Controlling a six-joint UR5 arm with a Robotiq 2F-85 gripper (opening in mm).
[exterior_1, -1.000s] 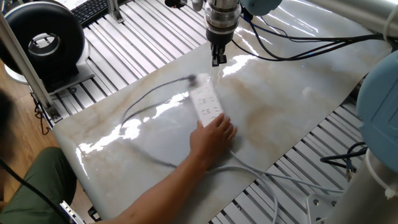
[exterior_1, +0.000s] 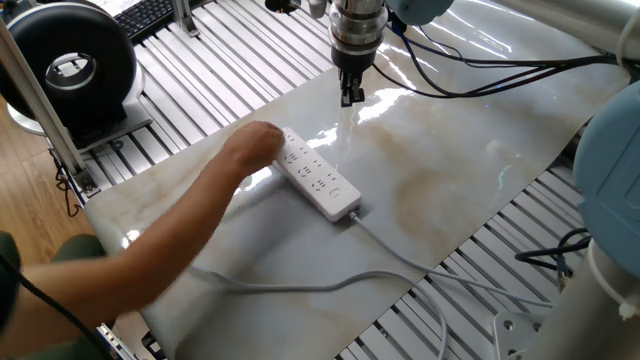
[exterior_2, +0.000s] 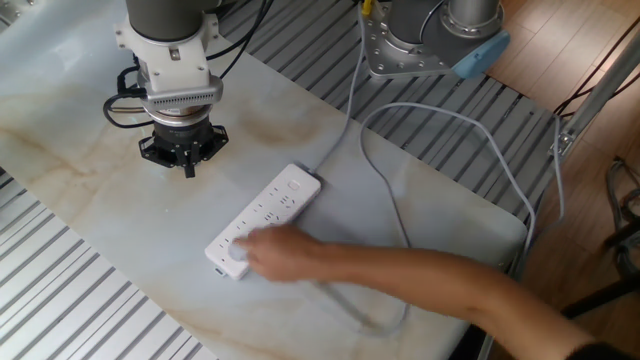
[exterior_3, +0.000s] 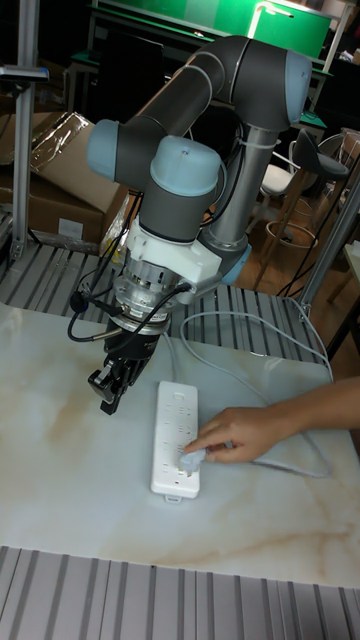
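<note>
A white power strip (exterior_1: 318, 178) lies on the marbled tabletop, its cord leaving the near end in exterior view 1. A person's hand (exterior_2: 285, 253) is at the strip's other end, its fingers on a pale grey plug (exterior_3: 192, 459) that sits against the sockets. Whether the plug is fully in is hidden by the hand. My gripper (exterior_1: 352, 98) hangs above the table, pointing down and clear of the strip. In exterior view 3 the gripper (exterior_3: 108, 391) is left of the strip. Its dark fingers are too small and angled to judge their gap; I see nothing held.
Grey cable (exterior_2: 385, 190) loops across the table and slats beside the strip. A black spool (exterior_1: 70, 65) stands at the far left in exterior view 1. The person's forearm (exterior_2: 440, 285) spans one side of the tabletop. Bare tabletop (exterior_3: 64, 480) lies left of the strip.
The power strip has turned and shifted left in exterior view 1. The hand has gone from its near end to the far, plugged end. My gripper has not moved.
</note>
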